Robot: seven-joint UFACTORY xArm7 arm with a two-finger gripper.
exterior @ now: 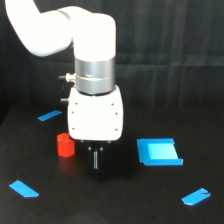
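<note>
A white robot arm reaches down from the upper left, its gripper (95, 155) hanging low over the dark table at the middle. The two dark fingers stand close together; whether anything is between them cannot be made out. A red block (66, 145) sits just left of the gripper, apart from the fingers. To the right lies a square (160, 152) outlined in blue tape with a pale blue inside.
Short blue tape strips lie at the back left (49, 115), front left (24, 189) and front right (196, 196). The rest of the dark table (120, 200) is clear, with a dark curtain behind.
</note>
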